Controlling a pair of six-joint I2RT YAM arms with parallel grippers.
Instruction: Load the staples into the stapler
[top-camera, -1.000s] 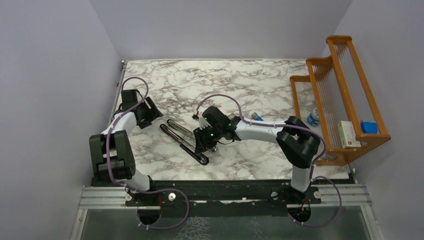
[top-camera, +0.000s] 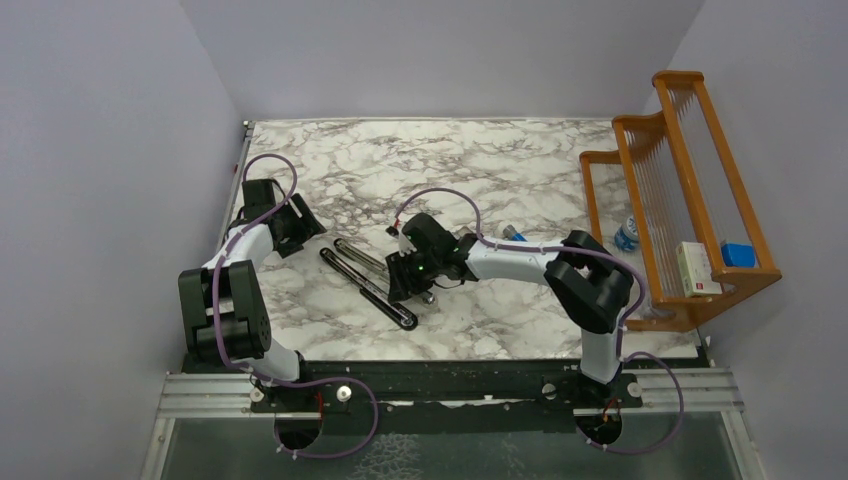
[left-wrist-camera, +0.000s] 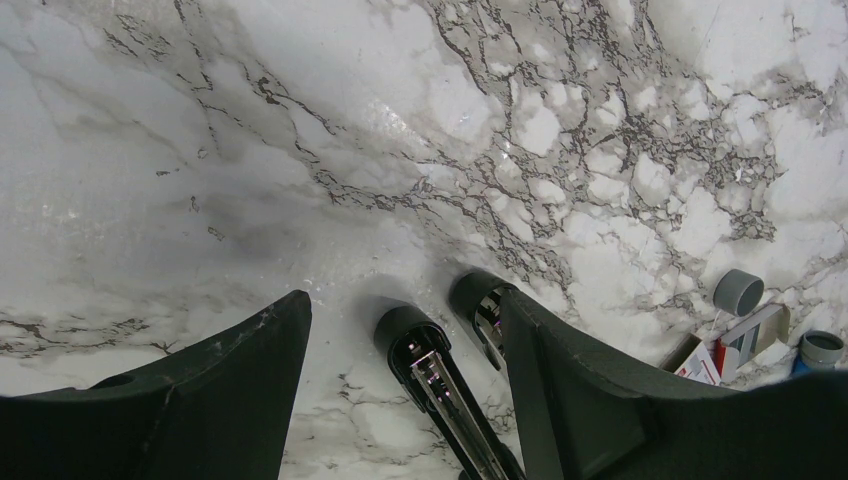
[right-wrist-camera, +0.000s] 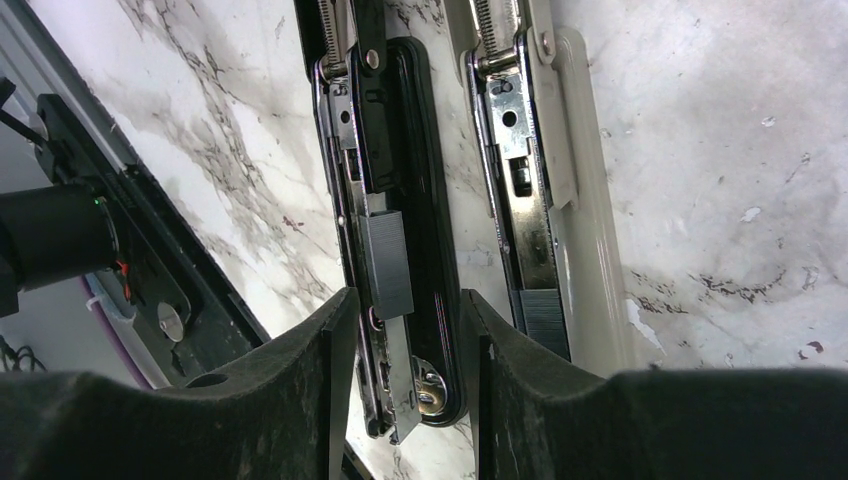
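Note:
Two opened staplers lie side by side, a black stapler (top-camera: 366, 288) and a pale stapler (top-camera: 360, 254). In the right wrist view, a grey strip of staples (right-wrist-camera: 388, 262) sits along the metal channel of the black stapler; whether it is fully seated I cannot tell. Over that stapler's front part is my right gripper, open, its fingertips apart near the strip's lower end. More dark grey staples (right-wrist-camera: 543, 320) show in the pale stapler's channel. My left gripper stands open at the table's left, with nothing between its fingers.
In the left wrist view a small staple box (left-wrist-camera: 754, 338), a grey cap (left-wrist-camera: 738, 292) and a blue-sided bottle (left-wrist-camera: 818, 350) lie at the lower right. A wooden rack (top-camera: 655, 140) stands at the table's right. The back of the table is clear.
My right gripper shifted slightly away from the black stapler's front end. The left arm and both staplers show no visible movement.

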